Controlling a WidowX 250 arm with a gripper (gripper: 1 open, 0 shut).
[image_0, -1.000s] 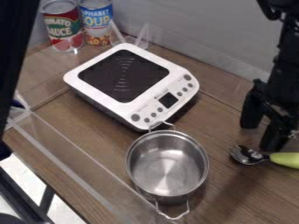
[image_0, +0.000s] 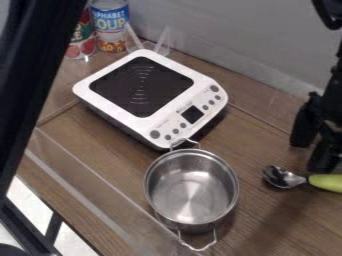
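A black gripper (image_0: 315, 135) hangs at the right edge, partly out of frame, just above a spoon (image_0: 283, 178) with a yellow-green handle lying on the wooden counter. Its fingers appear open, with nothing seen between them. A steel pot (image_0: 191, 185) with two handles stands in the lower middle, left of the spoon. A white induction cooker (image_0: 140, 95) with a black top sits behind the pot.
Two cans, a soup can (image_0: 110, 22) and a red-labelled can (image_0: 78, 45), stand at the back left. A dark vertical shape covers the left edge. The counter (image_0: 254, 125) is clear between cooker and gripper, with a wall behind.
The gripper has moved right and slightly up, away from over the spoon's bowl. The dark shape at the left has shifted, and the spoon, pot and cooker have stayed in place.
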